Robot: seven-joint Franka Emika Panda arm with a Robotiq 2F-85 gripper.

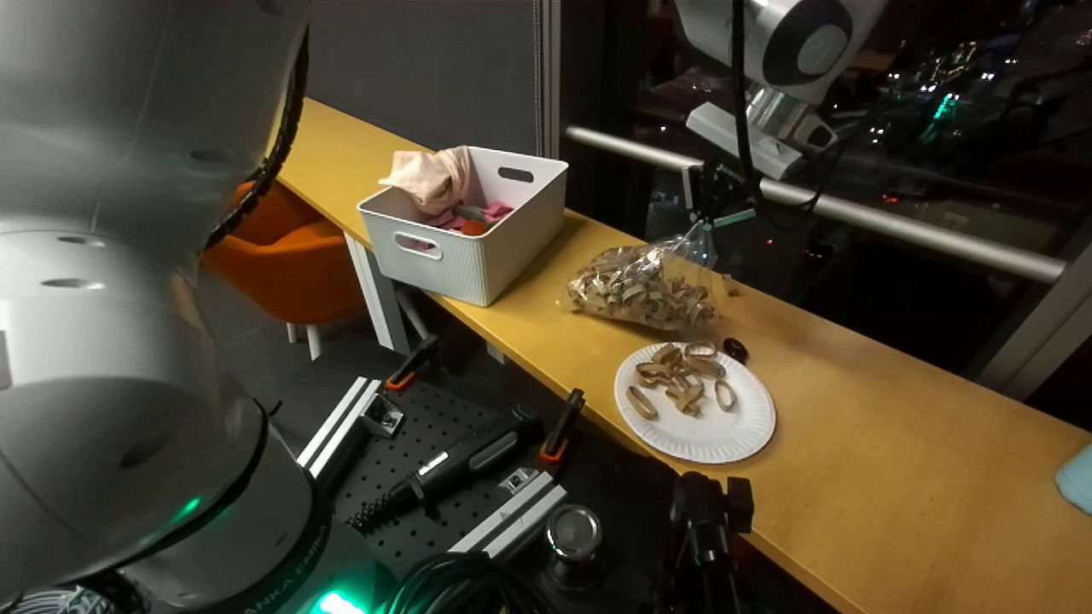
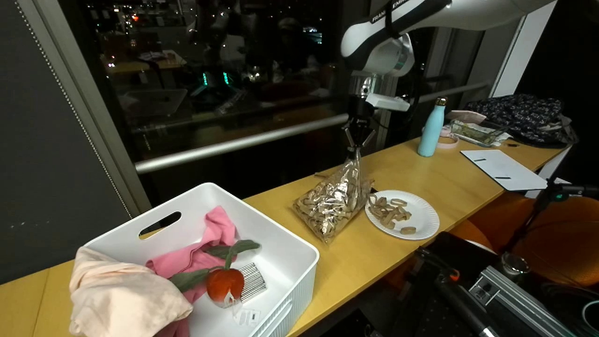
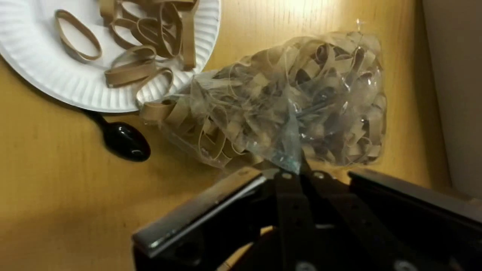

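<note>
A clear plastic bag (image 2: 332, 197) full of tan bands stands partly lifted on the table, its top stretched up to my gripper (image 2: 354, 150). In the wrist view the film of the bag (image 3: 289, 108) runs in between the fingertips, which are shut on it; the gripper is above the bag's side. The bag's lower part leans on the tabletop in exterior view 2. Beside it is a white paper plate (image 1: 706, 442) with several tan bands (image 1: 683, 377); the bag touches or overlaps the plate's edge in the wrist view.
A black spoon (image 3: 126, 140) pokes out from under the plate. The white bin (image 2: 281, 247) holds cloths and a red fruit-like object (image 2: 225, 285). A blue bottle (image 2: 432, 129) stands farther along the table. The window rail (image 1: 901, 225) runs behind the arm.
</note>
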